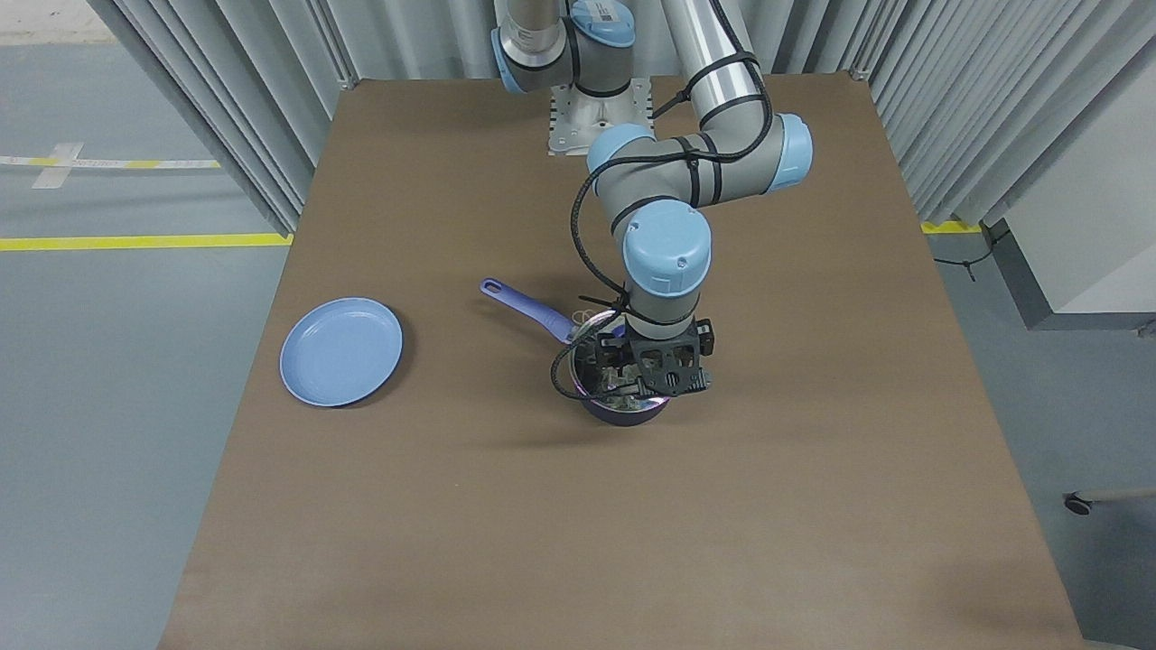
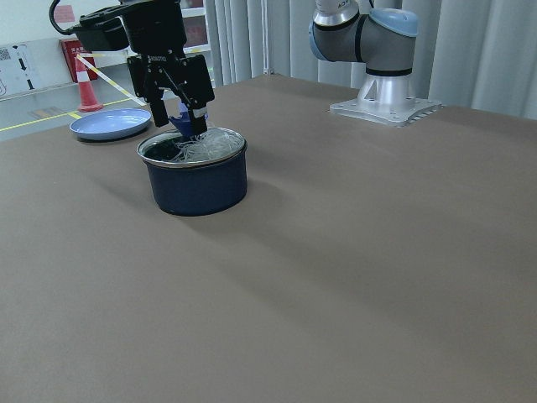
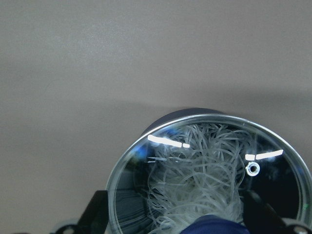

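Observation:
A dark blue pot [image 2: 197, 189] with a long blue handle [image 1: 526, 305] holds pale noodle-like strands, seen through a glass lid [image 3: 170, 161] with a metal rim. My black gripper [image 2: 174, 109] is directly over the lid, its fingertips at the blue knob [image 3: 212, 226] in the lid's centre. The arm hides much of the pot in the front view. Whether the fingers are closed on the knob cannot be told.
A light blue plate [image 1: 340, 348] lies on the brown table [image 1: 824, 455] to the left of the pot. My arm's base [image 2: 386, 109] stands at the back. Otherwise the table is clear.

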